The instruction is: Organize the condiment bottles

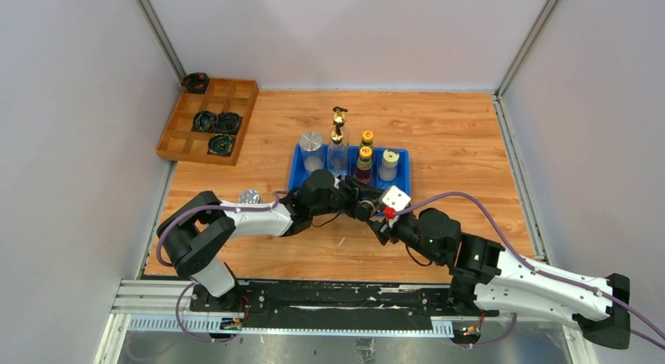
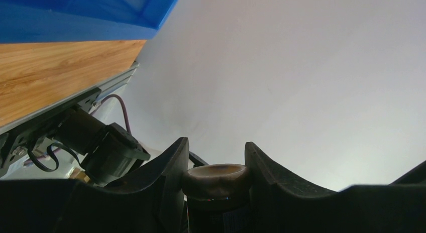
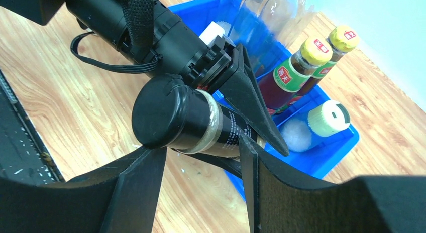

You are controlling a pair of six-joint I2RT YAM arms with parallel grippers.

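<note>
My left gripper [image 1: 361,195] is shut on a dark black-capped bottle [image 3: 176,112], held tilted over the front of the blue tray [image 1: 401,183]. In the left wrist view its rim [image 2: 216,183] sits between the fingers. My right gripper is part open just beside that bottle's cap, its fingertips at the bottle's lower side; whether they touch it I cannot tell. The tray holds two yellow-capped sauce bottles [image 3: 284,83], a pale-lidded jar [image 3: 326,120], two tall clear bottles with gold tops and a silver-lidded jar [image 1: 311,144].
A wooden compartment box [image 1: 188,144] with dark coils stands at the back left. A small silver lid [image 1: 249,196] lies left of the tray. The table's back right part is clear.
</note>
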